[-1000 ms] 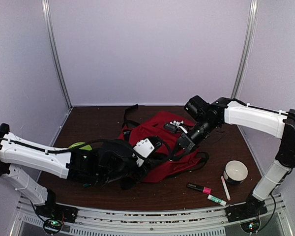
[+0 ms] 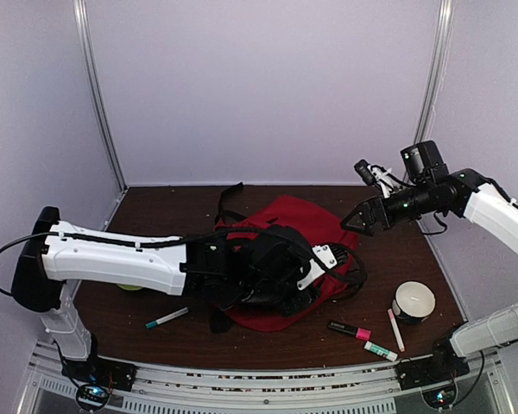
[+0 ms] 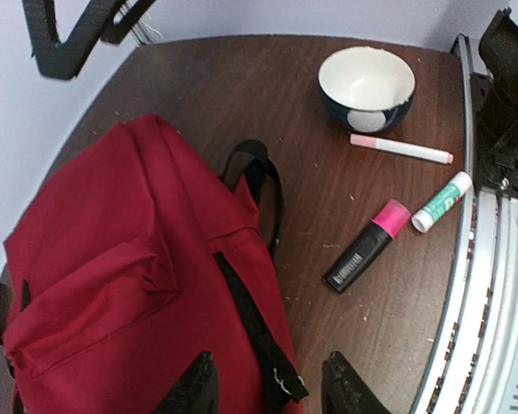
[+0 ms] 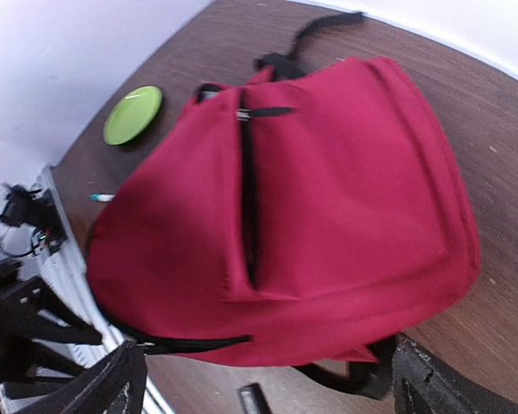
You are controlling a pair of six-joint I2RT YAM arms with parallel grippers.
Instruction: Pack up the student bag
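Observation:
The red student bag (image 2: 287, 217) lies in the middle of the table, partly covered by the left arm in the top view. Its black zipper strip (image 3: 255, 328) runs along the near side. My left gripper hangs over that side with its fingers apart and nothing clearly held. Off the bag's right side, raised in the air, my right gripper is wide open and empty. Right of the bag lie a black highlighter with a pink cap (image 3: 368, 245), a glue stick (image 3: 442, 202) and a white pen (image 3: 402, 148). A teal-tipped marker (image 2: 167, 317) rests left of the bag.
A dark bowl with a white inside (image 2: 413, 302) stands at the right. The green round item (image 4: 133, 115) sits on the left, mostly behind the left arm from above. Bare table (image 2: 160, 207) shows at the back left.
My right gripper has pulled away from the bag, up and to the right. The left arm has moved right across the bag, uncovering the teal-tipped marker and covering most of the green item.

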